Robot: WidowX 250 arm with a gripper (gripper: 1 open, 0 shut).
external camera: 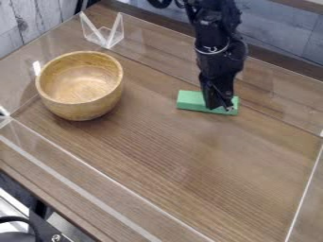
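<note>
A green rectangular block [195, 100] lies flat on the wooden table, right of centre. My black gripper [225, 101] reaches down from the top and sits low over the block's right part, partly covering it. Its fingers look close together; whether anything is between them is hard to see.
A wooden bowl [79, 64] stands at the left. A clear V-shaped stand [100, 30] is at the back left. The front and right of the table [177, 180] are bare. A wall runs along the back right.
</note>
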